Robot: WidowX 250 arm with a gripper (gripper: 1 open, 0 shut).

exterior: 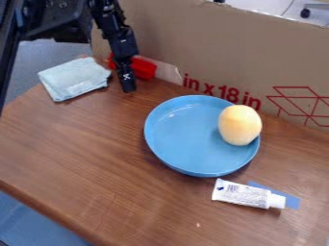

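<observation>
My black gripper (125,75) reaches down at the back left, just in front of a red object (145,68) by the cardboard wall; whether it is open or shut or holds anything is unclear. A folded pale cloth (73,79) lies to its left. A blue plate (183,133) carries a pale yellow round object (240,125) on its right side.
A white tube (240,192) lies at the front right on a small blue patch. The cardboard wall (232,58) runs along the back. The left front of the wooden table (90,163) is clear.
</observation>
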